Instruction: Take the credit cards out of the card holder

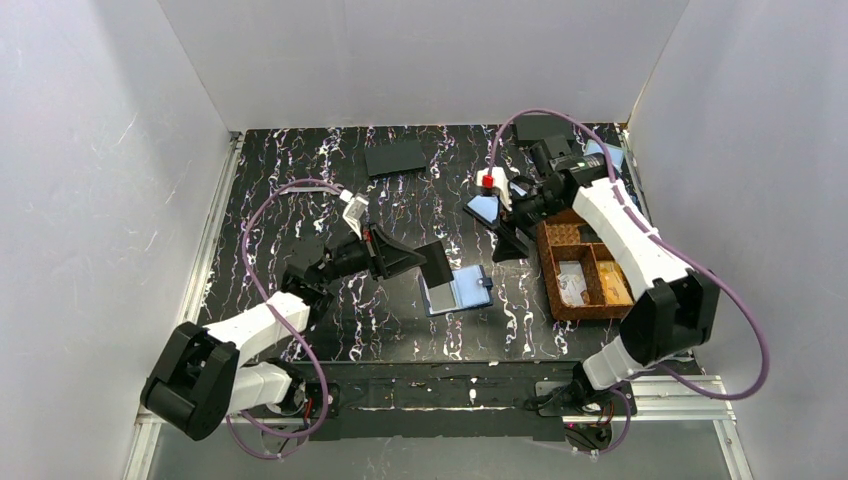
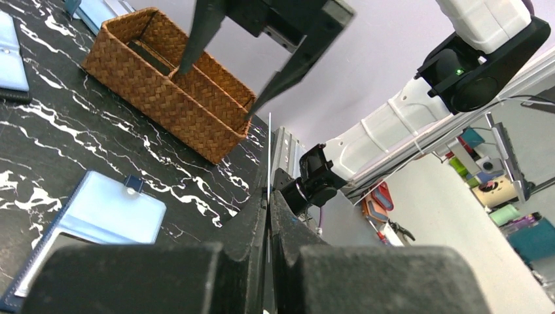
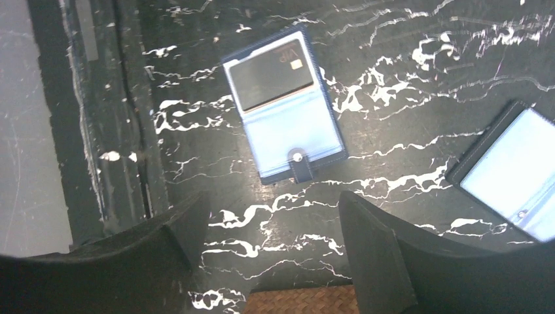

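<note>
My left gripper (image 1: 402, 258) is shut on a thin dark card (image 1: 434, 263) raised over the open light-blue card holder (image 1: 468, 286); in the left wrist view the card (image 2: 269, 157) is seen edge-on between the fingertips. The holder (image 3: 291, 131) lies flat on the marble table, with a dark card marked "VIP" (image 3: 272, 75) at its upper half in the right wrist view. My right gripper (image 1: 505, 240) is raised to the right of the holder, its fingers apart with nothing between them.
A woven divided basket (image 1: 555, 300) stands at the right. Another blue holder (image 3: 507, 167), dark flat blocks (image 1: 394, 158) and a wrench lie farther back. The table's middle left is mostly clear.
</note>
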